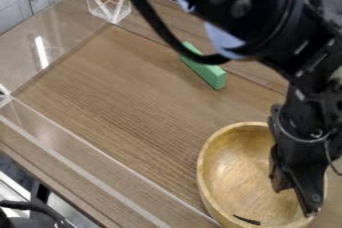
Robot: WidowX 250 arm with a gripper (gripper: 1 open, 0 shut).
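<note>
My gripper (287, 172) is low at the right, over a round tan wooden bowl (227, 177), its fingertips inside or just above it. How far it is open is hard to see. A dark thin mark lies near the bowl's bottom. A green block (203, 70) lies on the wooden table (100, 112), partly behind my arm.
A clear plastic piece (107, 8) stands at the back left. The left and middle of the table are otherwise clear. A dark cable or part sits at the bottom-left edge.
</note>
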